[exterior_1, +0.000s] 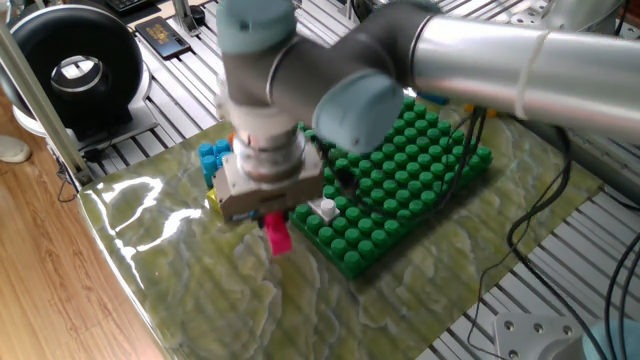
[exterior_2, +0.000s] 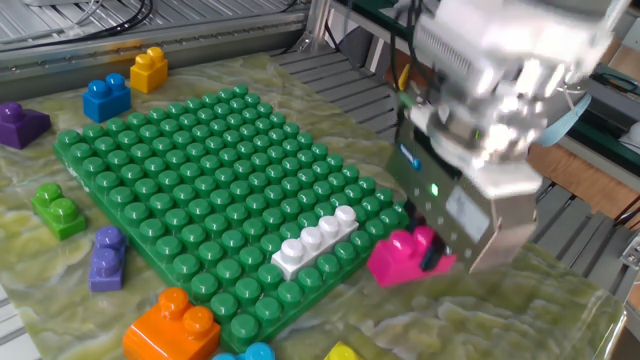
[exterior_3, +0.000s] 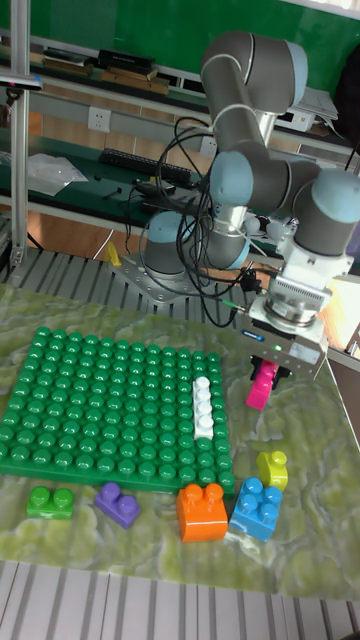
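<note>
My gripper (exterior_2: 432, 250) is shut on a pink brick (exterior_2: 396, 262), its dark fingers reaching over the brick's studded top. In exterior view 3 the pink brick (exterior_3: 259, 390) hangs from the gripper (exterior_3: 269, 370), to the right of the green studded baseplate (exterior_3: 117, 473). Exterior view 1 shows the pink brick (exterior_1: 278, 236) below the gripper body, off the baseplate's near edge. A long white brick (exterior_2: 318, 243) sits on the baseplate, close to the side where my gripper is. The arm hides part of the baseplate in exterior view 1.
Loose bricks lie around the baseplate: orange (exterior_3: 202, 516), light blue (exterior_3: 256, 510), yellow (exterior_3: 273, 469), purple (exterior_3: 117, 506) and green (exterior_3: 50, 503). At the far side in exterior view 2 are a blue brick (exterior_2: 106, 100) and a yellow-orange brick (exterior_2: 149, 72). Black cables hang beside the arm.
</note>
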